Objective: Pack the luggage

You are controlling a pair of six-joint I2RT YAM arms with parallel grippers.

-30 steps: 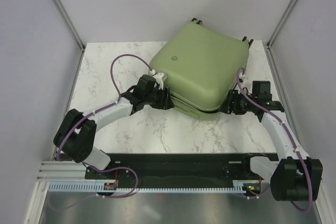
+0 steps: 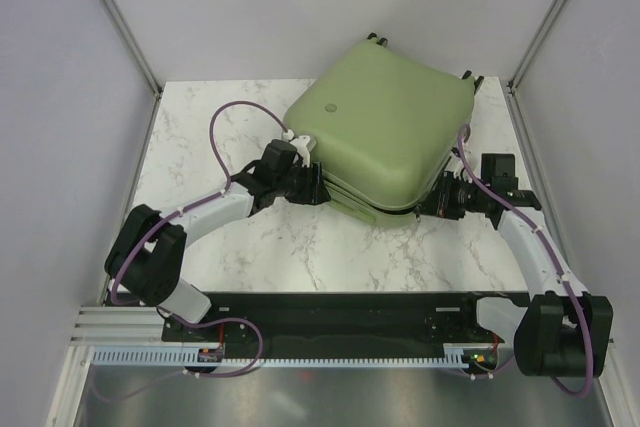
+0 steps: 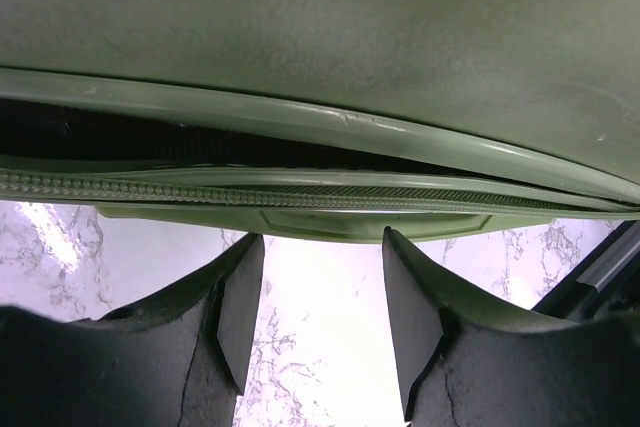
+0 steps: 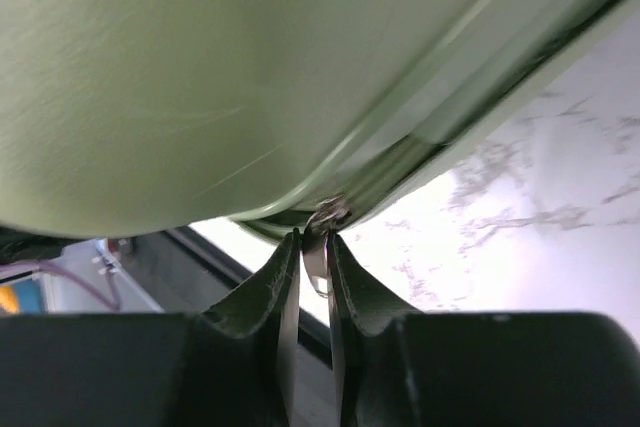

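Observation:
A large olive-green suitcase [image 2: 380,117] lies closed over the back right part of the table, its zipper seam [image 3: 300,197] parted by a dark gap along the near side. My left gripper [image 2: 312,187] is at that seam on the near left; in its wrist view the fingers [image 3: 230,317] stand open with nothing between them. My right gripper [image 2: 432,202] is at the near right corner, where its fingertips [image 4: 292,247] close in around a small metallic zipper pull [image 4: 328,212]. Whether they grip it is hard to tell.
Bare marble table [image 2: 200,117] shows at the left and along the front, with the dark front edge [image 2: 340,317] below. Grey walls bound the sides and back.
My right gripper has moved slightly down and left at the suitcase corner and its fingers appear narrower. The left gripper and suitcase have hardly changed.

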